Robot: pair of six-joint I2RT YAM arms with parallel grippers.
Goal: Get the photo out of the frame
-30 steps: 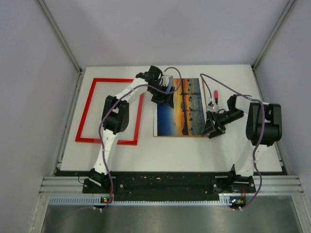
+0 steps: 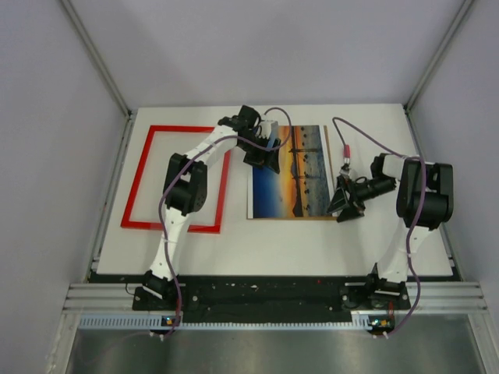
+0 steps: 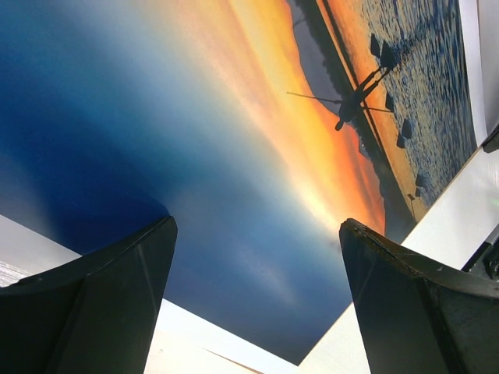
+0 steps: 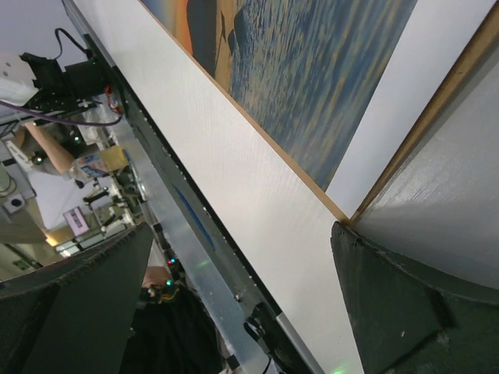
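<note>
The sunset photo [image 2: 300, 187] lies on a thin tan backing board [image 4: 405, 132] with white margins, at the middle of the white table. My left gripper [image 2: 265, 164] is over the photo's upper left part, open; in the left wrist view its two fingers [image 3: 93, 304] frame the blue sky area with nothing held. My right gripper [image 2: 339, 209] is at the photo's right edge, low by the board's corner, open, with the board's edge beside one finger [image 4: 405, 304] in the right wrist view.
A red frame with a clear pane [image 2: 134, 187] lies at the left of the table. A red connector on my right gripper's purple cable is right of the photo. The table's front strip [image 2: 281, 249] is clear.
My right gripper has shifted slightly right, toward the outside of the board's edge. The left arm and the photo show no visible change.
</note>
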